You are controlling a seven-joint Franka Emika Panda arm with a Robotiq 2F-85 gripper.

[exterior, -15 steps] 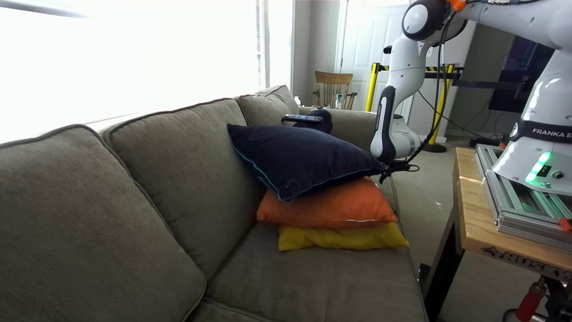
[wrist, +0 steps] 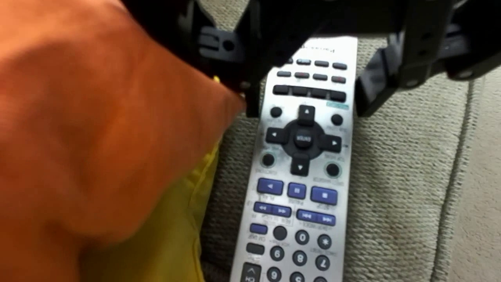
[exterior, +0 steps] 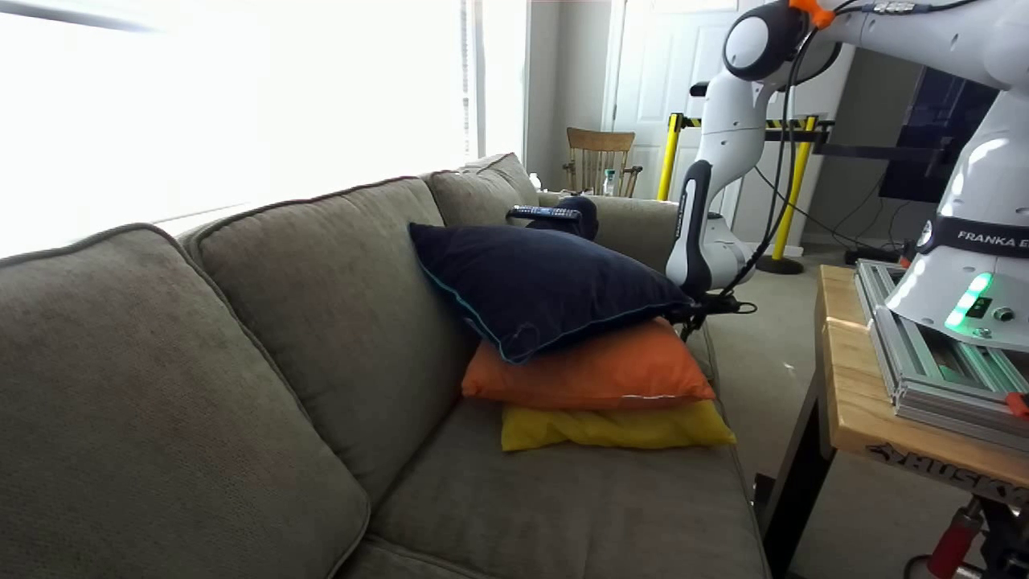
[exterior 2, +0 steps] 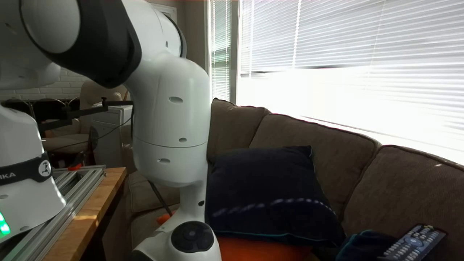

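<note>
A silver remote control [wrist: 300,197] with black and blue buttons lies on the sofa seat in the wrist view. My gripper straddles its upper part, one finger along each long side. The fingers stand apart at about the remote's width, and whether both fingers touch it is hard to tell. In exterior view 1 the gripper [exterior: 690,323] points down at the sofa's front edge, partly hidden behind the pillows. That silver remote is out of sight there.
An orange pillow [wrist: 103,136] presses close to the left finger, above a yellow pillow [wrist: 188,225]. The navy pillow [exterior: 550,280] tops the stack. Another, dark remote [exterior 2: 415,243] rests on dark fabric behind. A wooden workbench [exterior: 868,386] stands beside the sofa.
My gripper has come down slightly beside the pillow stack, and the wrist has tilted a little. Pillows and dark remote look the same.
</note>
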